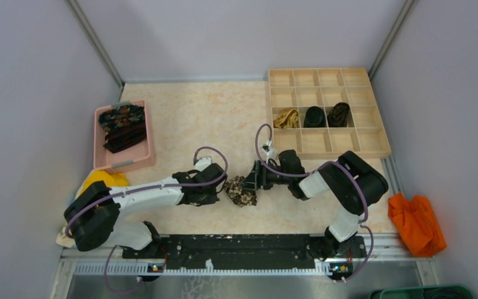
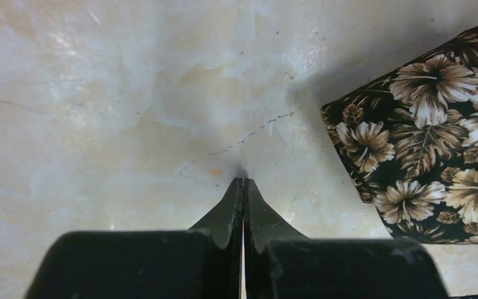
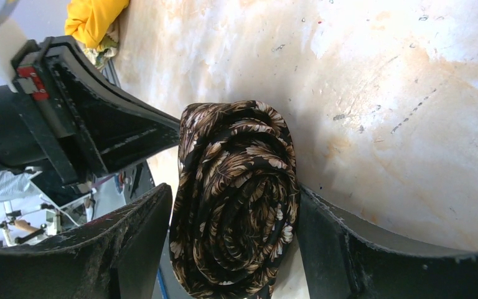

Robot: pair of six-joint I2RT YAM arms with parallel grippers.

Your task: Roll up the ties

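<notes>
A dark tie with brown and cream flowers (image 1: 241, 194) stands on edge at the table's front middle, coiled into an oval roll. In the right wrist view its spiral end (image 3: 233, 205) faces me between the fingers of my right gripper, one finger along each side. Whether both fingers press on it is unclear. My left gripper is shut with nothing between its tips, over bare table. The tie's patterned flat side (image 2: 423, 146) lies to its right, apart from it in the left wrist view.
A wooden compartment box (image 1: 373, 140) at the back right holds a yellow roll (image 1: 287, 118), a dark green roll (image 1: 314, 117) and a black roll (image 1: 338, 115). The pink basket (image 1: 138, 149) at left holds dark folded ties (image 1: 124, 128). The back middle of the table is clear.
</notes>
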